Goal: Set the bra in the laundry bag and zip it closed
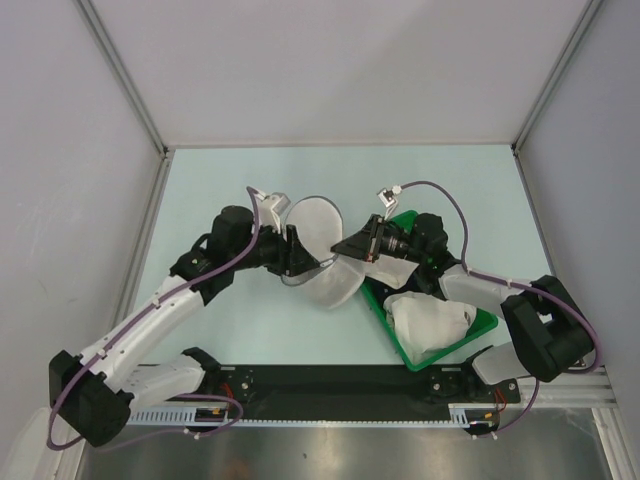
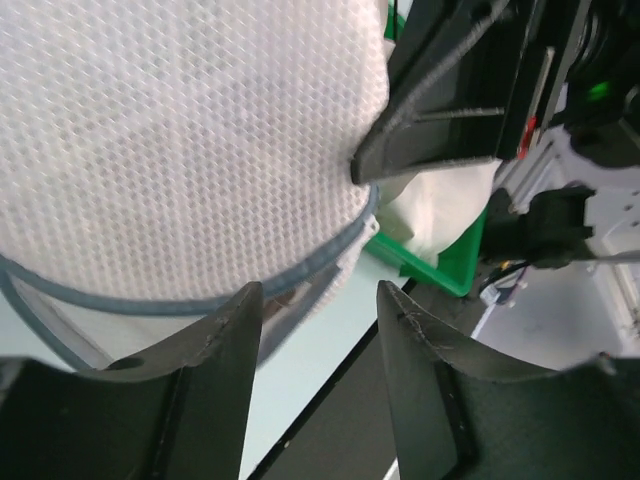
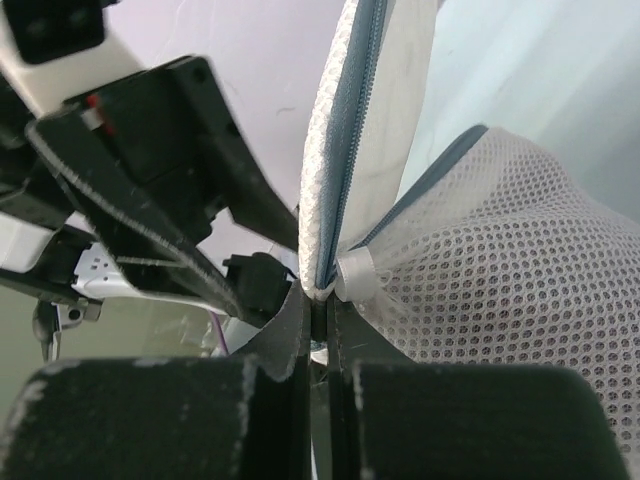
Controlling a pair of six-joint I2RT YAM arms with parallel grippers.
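Note:
The white mesh laundry bag (image 1: 313,225) is held up in mid-air between both grippers, its grey-edged opening showing. My right gripper (image 1: 345,247) is shut on the bag's zipper edge; in the right wrist view the grey zipper tape (image 3: 350,150) runs into its fingertips (image 3: 300,350). My left gripper has its fingers apart, just beside the bag's grey rim, with nothing clearly held. I cannot identify the bra in these views.
A green tray (image 1: 398,348) with white cloths and dark items lies on the right of the table, under the right arm. The table's back and left parts are clear.

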